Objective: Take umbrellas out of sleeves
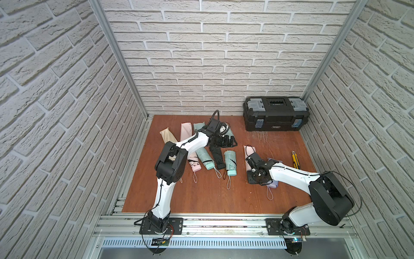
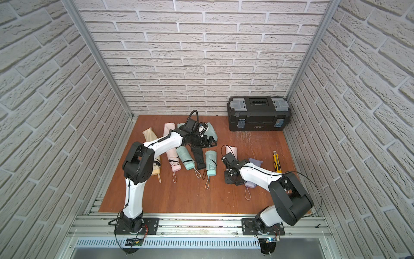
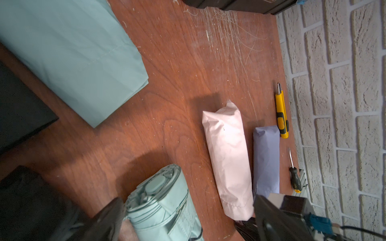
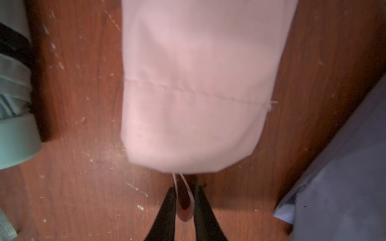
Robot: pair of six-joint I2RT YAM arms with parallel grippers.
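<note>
Several sleeved umbrellas lie across the wooden table. My right gripper is low at the closed end of a pink sleeve (image 4: 205, 120); its narrowly parted fingers straddle the thin pink loop hanging from that end, and whether they grip it is unclear. A lavender umbrella in its sleeve (image 3: 266, 160) lies right of it. My left gripper stands open above the middle group, over a mint umbrella (image 3: 160, 200) with folded fabric showing at its top. Pale blue sleeve fabric (image 3: 80, 60) lies behind.
A black toolbox (image 1: 276, 113) stands at the back right. A yellow cutter (image 3: 281, 112) and a screwdriver (image 3: 294, 176) lie at the right edge. The table's front middle is clear.
</note>
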